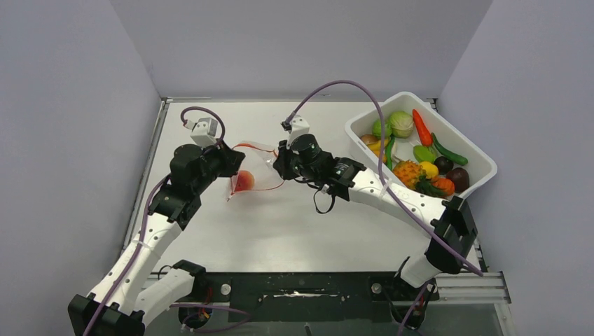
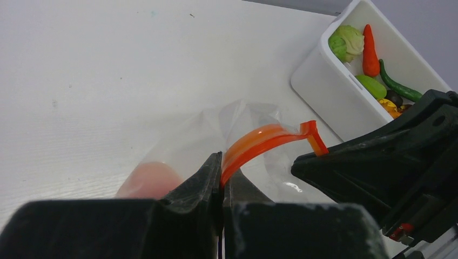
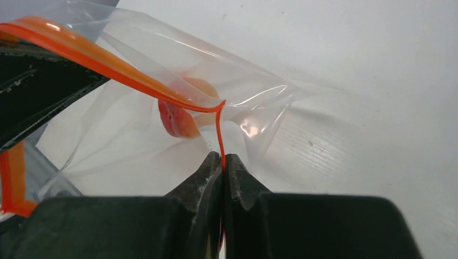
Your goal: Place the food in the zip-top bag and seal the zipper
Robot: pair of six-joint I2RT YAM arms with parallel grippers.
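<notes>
A clear zip top bag [image 1: 260,162] with an orange rim [image 2: 259,141] spans the space between my two grippers. Inside it rests a red-orange peach-like fruit [image 1: 244,180], seen through the film in the right wrist view [image 3: 181,116]. My left gripper is shut on one side of the orange rim, which rises from between its fingertips. On the opposite side, my right gripper is shut with the rim's thin orange edge running between its fingers. The bag's mouth is spread apart between them.
At the back right stands a white bin [image 1: 476,150] full of toy vegetables and fruit, including a carrot [image 1: 421,127] and a cabbage [image 1: 401,124]. The right arm reaches past its front side. The white table [image 1: 273,234] is bare in front of the bag.
</notes>
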